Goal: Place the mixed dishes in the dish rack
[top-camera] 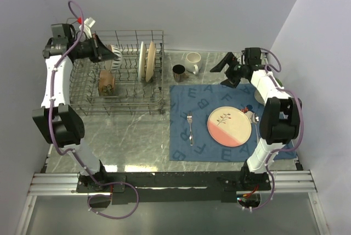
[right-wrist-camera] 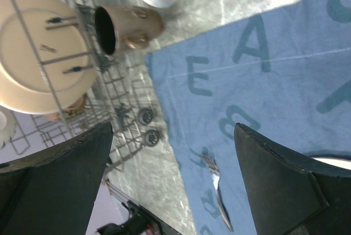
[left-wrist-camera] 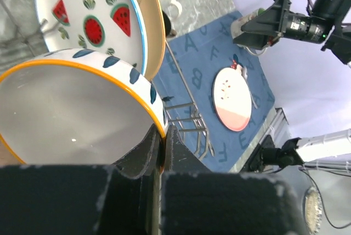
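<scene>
My left gripper is shut on the rim of a bowl (left-wrist-camera: 60,114), white inside with an orange edge and blue leaf marks outside. In the top view this bowl (top-camera: 114,58) is at the left-back part of the wire dish rack (top-camera: 122,108); whether it touches the rack I cannot tell. A watermelon-patterned plate (left-wrist-camera: 93,15) and a tan plate (left-wrist-camera: 147,7) stand on edge to its right. A brown dish (top-camera: 106,83) sits farther forward in the rack. Above the back of the mat, my right gripper (top-camera: 219,77) stands open and empty.
Right of the rack are a brown mug (top-camera: 179,72) and a white mug (top-camera: 193,62). On the blue mat (top-camera: 181,106) lie a fork (top-camera: 190,128), a pink-and-cream plate (top-camera: 229,127) and small utensils (top-camera: 252,116). Part of a bowl (top-camera: 259,97) shows beside the right arm.
</scene>
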